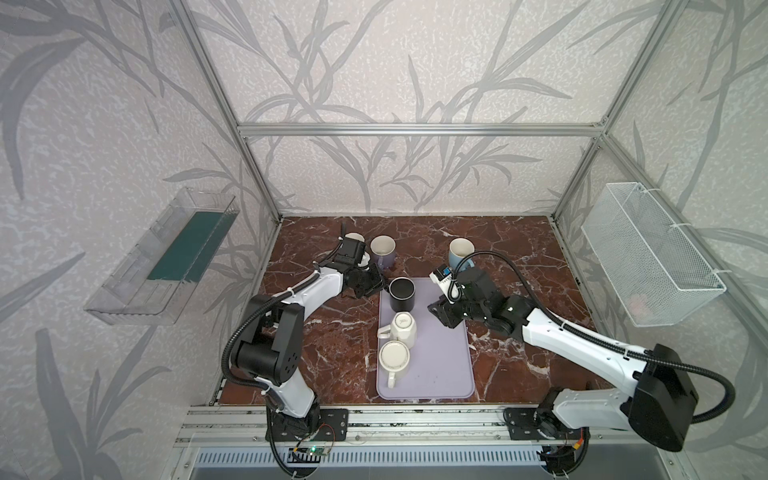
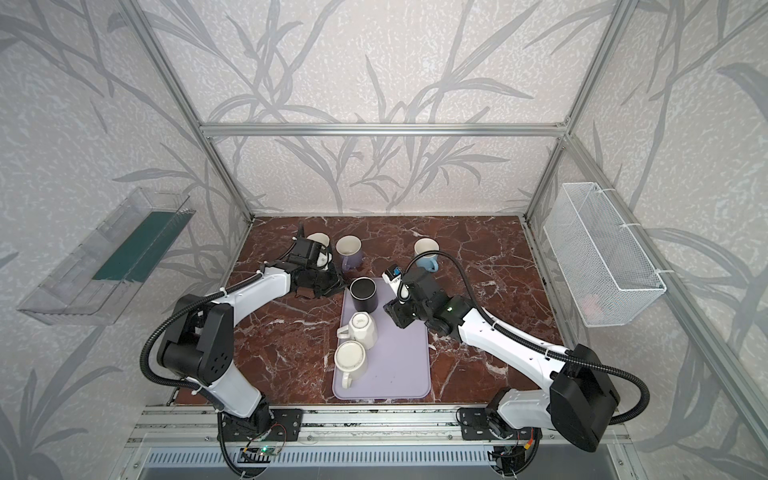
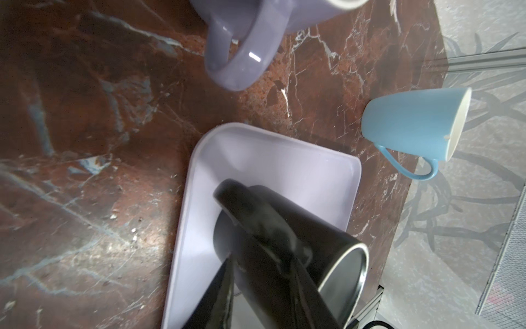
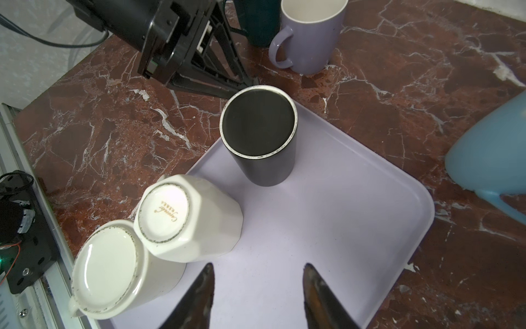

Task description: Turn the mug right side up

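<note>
A black mug [image 1: 401,295] with a pale rim stands at the tray's back left corner, its rim end up. In the left wrist view, its handle [image 3: 257,216] points toward my left gripper, whose fingers are parted close by the handle. The right wrist view shows those fingertips against the black mug's upper left side [image 4: 241,112]. Two white mugs stand base up on the tray: one angular [image 4: 189,219], the other rounder [image 4: 123,271]. My right gripper hangs open over the tray, its fingers well apart and nothing between them.
The lilac tray [image 1: 432,364] is bare on its right half. Behind it stand an upright purple mug [image 1: 383,254], an upright blue mug [image 1: 459,249] and a dark green mug [image 4: 256,24] beyond my left gripper.
</note>
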